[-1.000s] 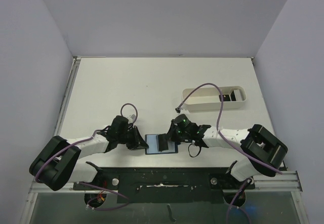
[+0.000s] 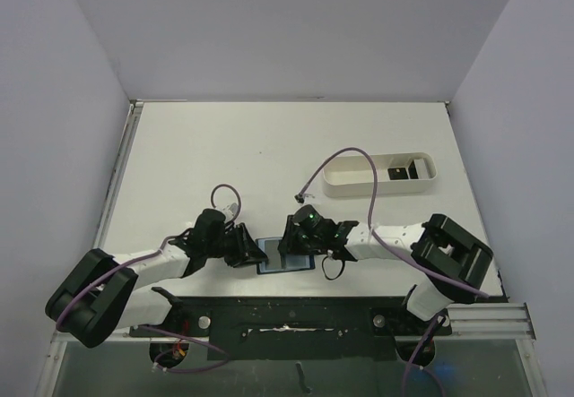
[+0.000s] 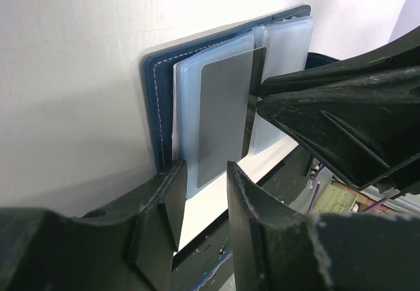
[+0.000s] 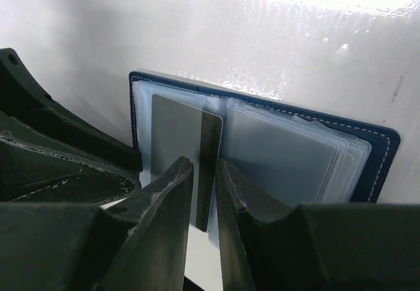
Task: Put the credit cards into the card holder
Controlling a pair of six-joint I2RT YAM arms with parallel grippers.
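The open card holder [image 2: 300,264], navy with clear sleeves, lies near the table's front edge. In its left sleeve sits a grey card [image 3: 222,110] with a black strip, mostly inside by the look of it. My left gripper is open at the holder's left side, the sleeve's edge showing between its parted tips. Over the card's right edge, near the fold, my right gripper stands slightly open. The card's black strip [image 4: 209,140] shows between and behind its tips. The right sleeve [image 4: 282,150] lies beside it.
A white box [image 2: 354,182] with dark and pale items in it stands at the right rear. Bare white table [image 2: 206,146] spreads behind and left of the holder. A black drawer-like front [image 2: 287,325] lies below the table's edge.
The card has slid left, deeper into the left sleeve, showing more grey and a narrower black strip. The right gripper has moved left with it. Both grippers have gone from shut to parted.
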